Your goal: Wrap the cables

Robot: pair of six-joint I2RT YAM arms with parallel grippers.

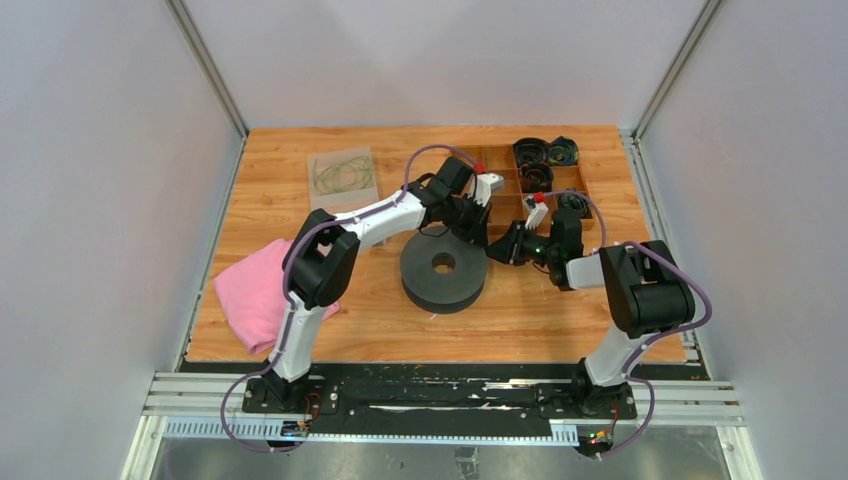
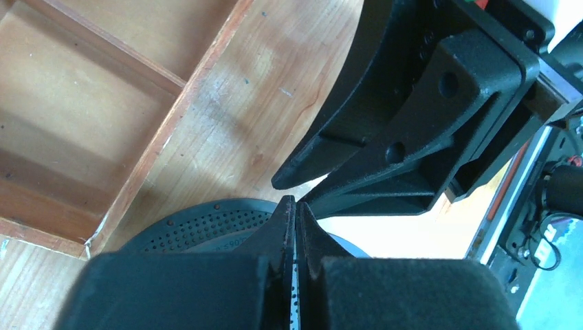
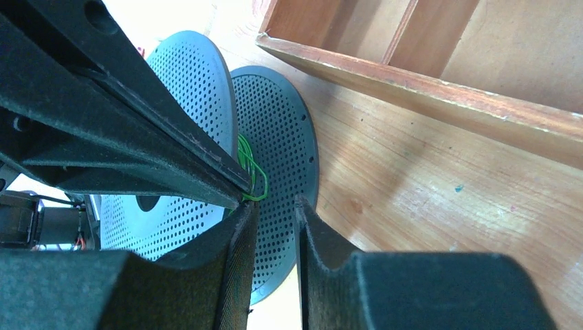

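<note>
A grey perforated spool lies at the middle of the table; in the right wrist view green cable is wound between its discs. My left gripper is over the spool's back right, its fingertips shut, with the green cable pinched between them. My right gripper is beside the spool's right side, facing it, fingers part open near the green cable. In the right wrist view the left gripper's fingertips hold the cable.
A wooden compartment tray with coiled cables stands behind both grippers, close to them. A clear box of pale cable is at back left, a pink cloth at front left. The front right table is clear.
</note>
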